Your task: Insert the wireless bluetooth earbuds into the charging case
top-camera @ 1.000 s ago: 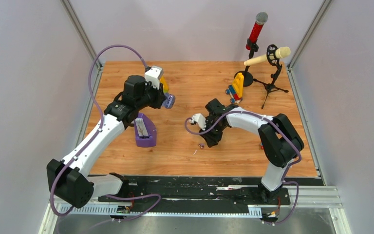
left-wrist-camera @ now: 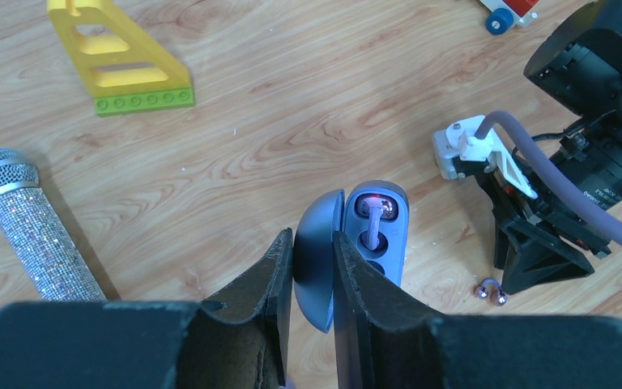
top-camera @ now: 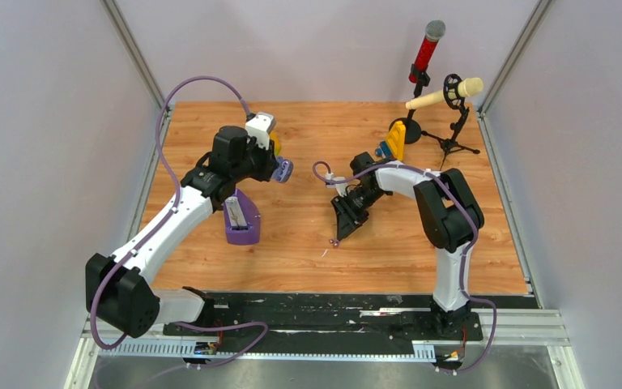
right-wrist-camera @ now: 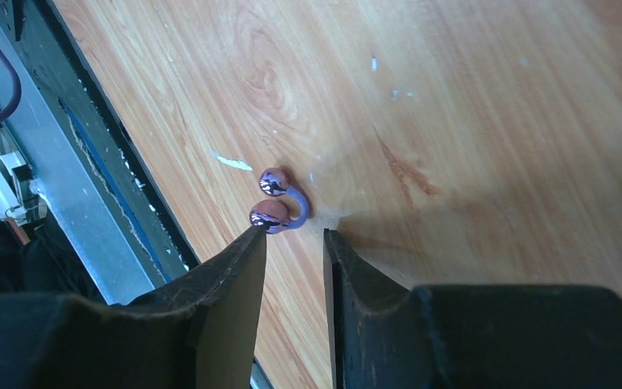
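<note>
My left gripper is shut on the blue-purple charging case (left-wrist-camera: 382, 212), held up above the table. Its lid is open, and one earbud (left-wrist-camera: 374, 223) sits in the upper slot while the lower slot looks empty. A second earbud, purple with two round shiny ends, lies on the wood and also shows in the left wrist view. Close to it, my right gripper has its fingers part open, nothing between them. In the right wrist view the earbud lies just beyond the fingertips, nearer the left finger.
A purple container (top-camera: 243, 235) stands beside the left arm. In the left wrist view a silver microphone (left-wrist-camera: 44, 235) and a yellow-green block toy (left-wrist-camera: 134, 65) lie on the table. Stands (top-camera: 453, 121) occupy the back right. Bare wood surrounds the loose earbud.
My right gripper is still near the earbud, but now at a different angle. The left arm shifted slightly right with the case.
</note>
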